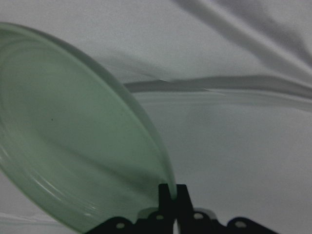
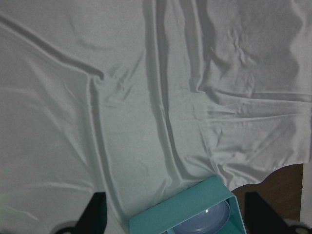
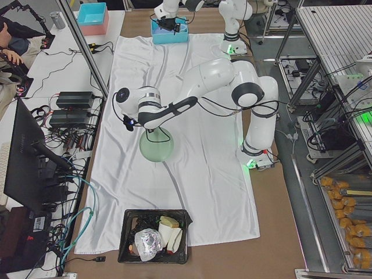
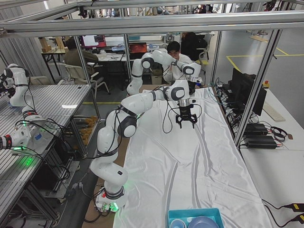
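A pale green plate [image 3: 156,150] is held at its rim by my left gripper [image 3: 131,123], and lies below that arm in the camera left view. In the left wrist view the plate [image 1: 73,126] fills the left side, its edge running between the shut fingertips. My right gripper [image 4: 186,122] hangs open and empty over the white cloth [image 4: 156,166], with its fingers [image 2: 97,214] wide apart in the right wrist view.
A teal bin [image 4: 194,212] with blue dishes sits at one end of the cloth. A black crate [image 3: 125,238] with foil and other items sits at the other. The cloth between is largely clear; a monitor [image 3: 26,157] stands beside it.
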